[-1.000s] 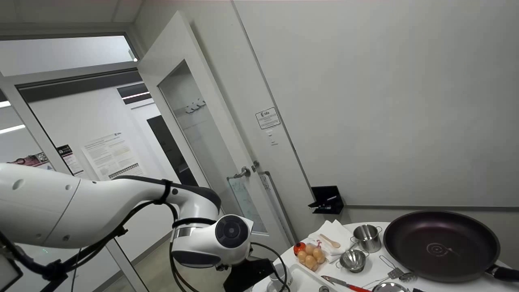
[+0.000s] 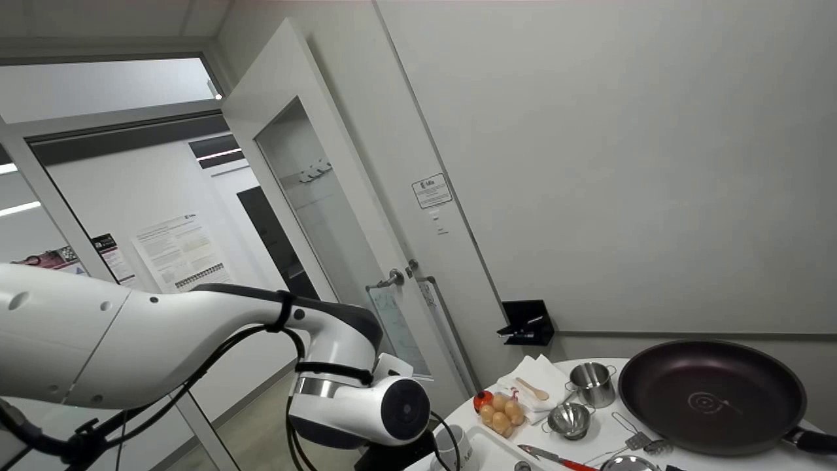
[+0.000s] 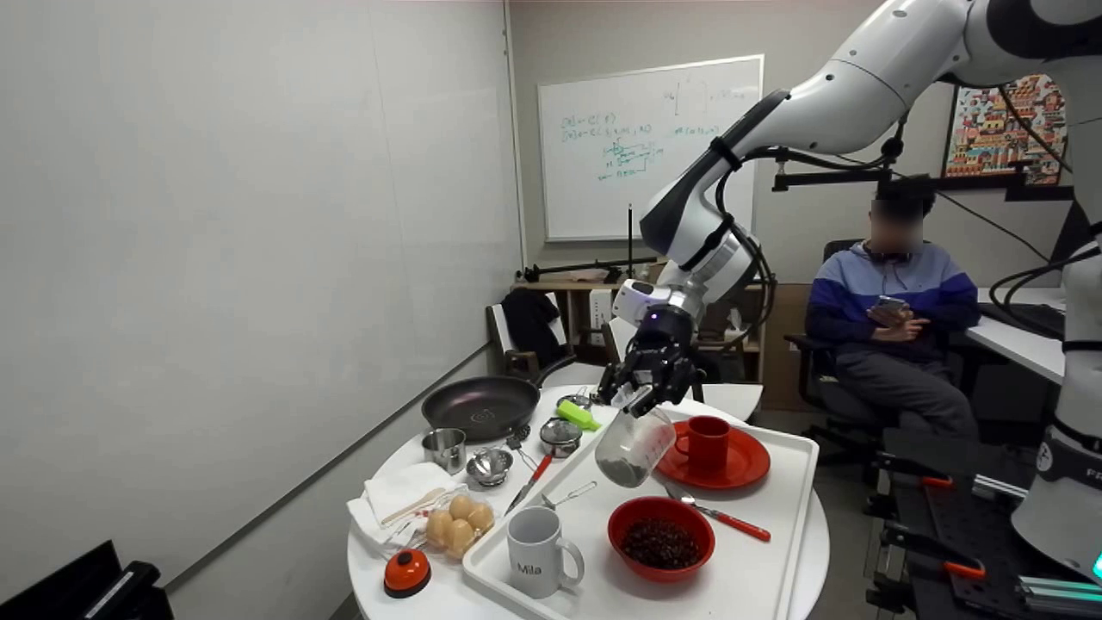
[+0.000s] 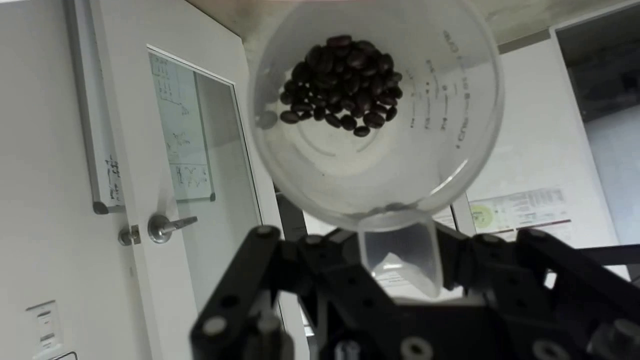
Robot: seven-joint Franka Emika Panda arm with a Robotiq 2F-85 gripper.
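A clear plastic measuring cup [image 3: 632,449] hangs tilted over the white tray [image 3: 787,537], its handle held by my gripper [image 3: 642,398]. In the wrist view the fingers close on the handle of the cup [image 4: 456,150], and a heap of dark beans [image 4: 345,81] shows inside it. Exterior view 2 does not make those beans clear. Below and to the right of the cup, a red bowl [image 3: 622,529] holds dark beans on the tray. The gripper's fingers are out of sight in exterior view 1.
Close by on the tray are a grey mug [image 3: 534,558], a red plate [image 3: 752,460] bearing a red cup [image 3: 708,439], and a red-handled spoon [image 3: 739,525]. Eggs [image 3: 460,525], metal pots and a black pan [image 3: 480,408] crowd the table beside it.
In exterior view 1 the arm's wrist has shifted right and down, and its round end cap has turned. The dark gripper part sits lower, more hidden behind the wrist. Table items look unmoved.
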